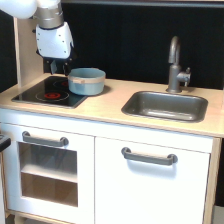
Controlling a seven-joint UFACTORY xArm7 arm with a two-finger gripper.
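A blue-grey pot [88, 86] stands at the right side of the black cooktop [40, 94], upright. Just left of its rim, my gripper [62, 70] points down from the white arm. The dark fingers are small against the black background, so whether they are open or shut does not show. Whether they touch the pot's rim is also unclear.
A metal sink [168, 104] with a tall faucet [176, 66] is set into the wooden counter [108, 106] on the right. Bare counter lies between pot and sink. Below are white cabinet doors with grey handles [150, 156].
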